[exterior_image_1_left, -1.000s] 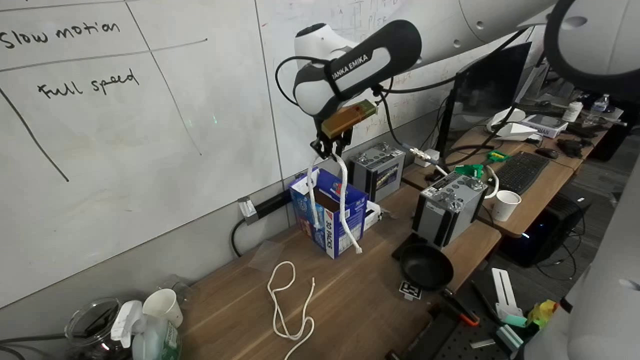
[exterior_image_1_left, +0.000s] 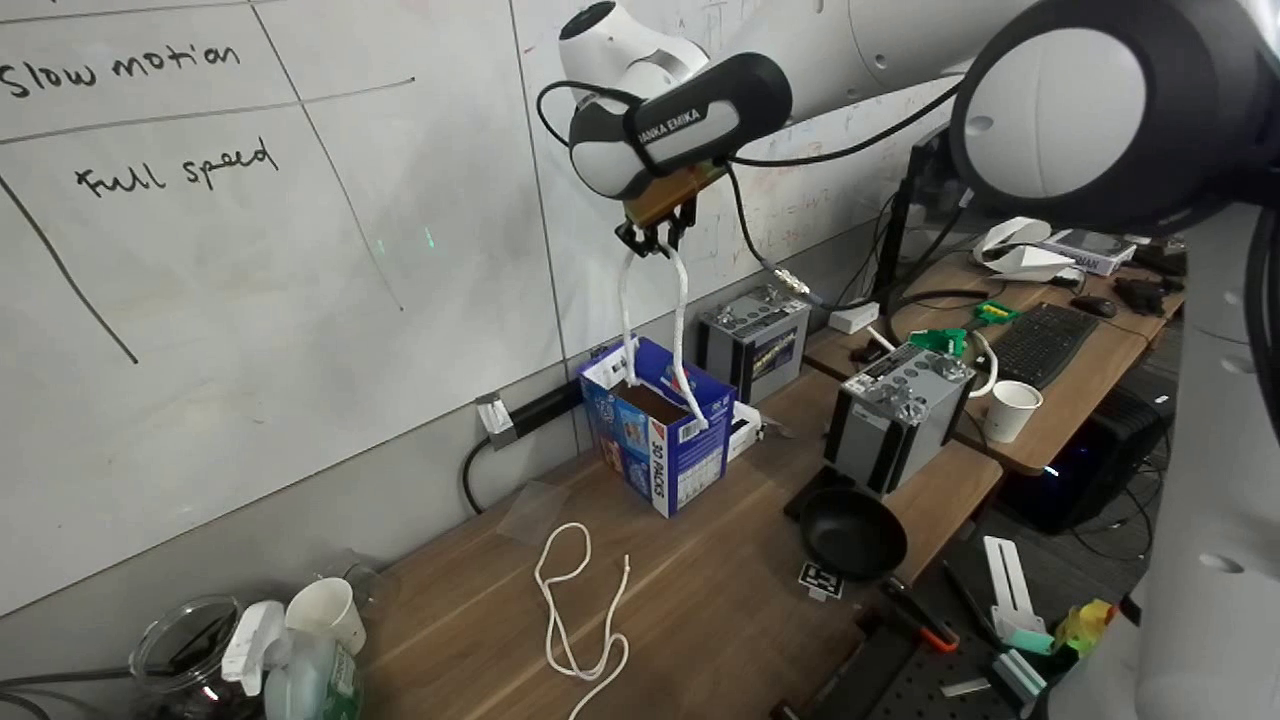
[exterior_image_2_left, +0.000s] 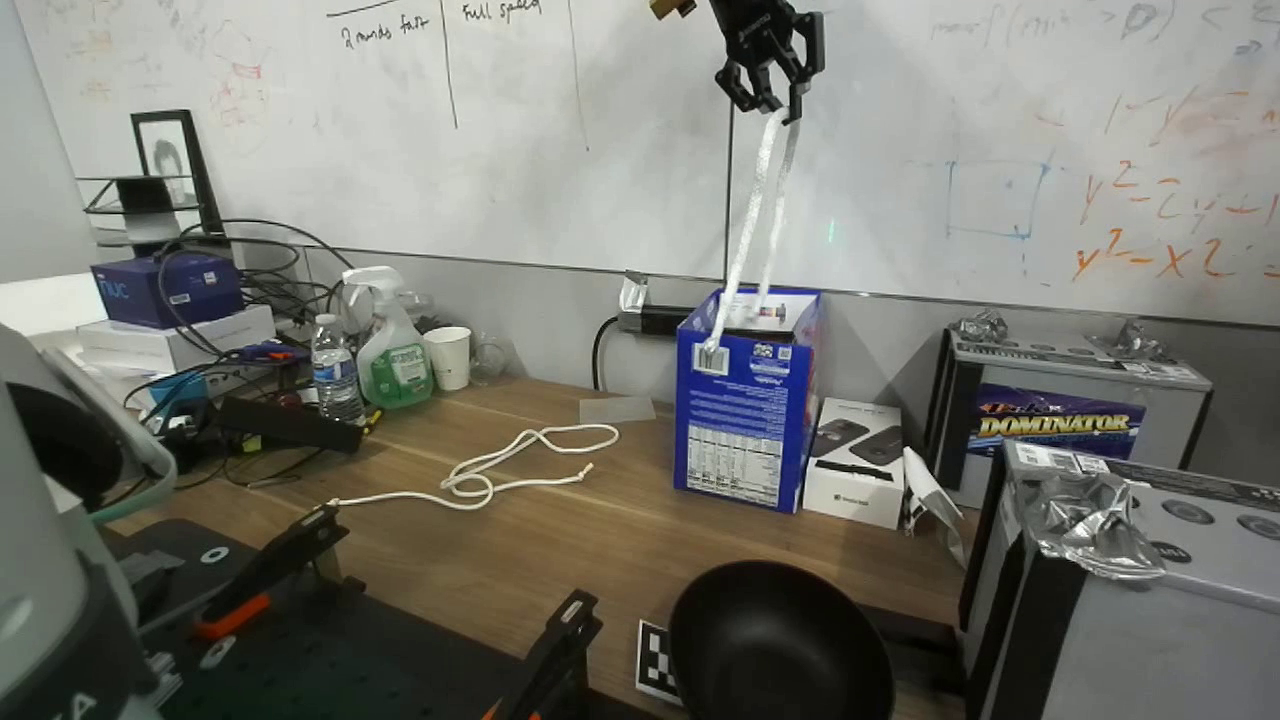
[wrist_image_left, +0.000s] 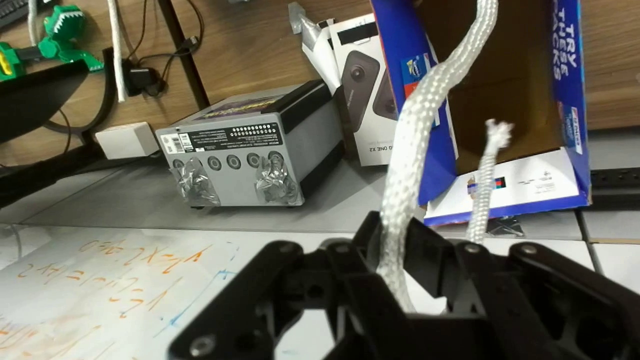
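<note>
High above the desk my gripper (exterior_image_1_left: 655, 244) is shut on a white rope (exterior_image_1_left: 681, 324), whose two ends dangle on either side of the fingers. Below it stands an open blue cardboard box (exterior_image_1_left: 702, 462), its brown inside visible from above in the wrist view. In exterior view 2 the rope (exterior_image_2_left: 750, 222) hangs in front of the box's upper part (exterior_image_2_left: 744, 402). Seen from the wrist, the rope (wrist_image_left: 414, 138) passes between the fingers, with a frayed end over the box opening. A second, thinner white rope (exterior_image_1_left: 554, 600) lies loosely curled on the desk.
A white camera box (exterior_image_2_left: 854, 468) stands beside the blue box. Grey batteries (exterior_image_1_left: 900, 414) and a black pan (exterior_image_1_left: 852, 534) occupy the right side. A spray bottle (exterior_image_2_left: 393, 348) and paper cup (exterior_image_2_left: 450, 358) stand at the back left. The whiteboard is close behind the gripper.
My gripper has risen, carrying the rope up with it. The rope's ends now hang higher, around the box's upper part. The box and the desk rope have stayed put.
</note>
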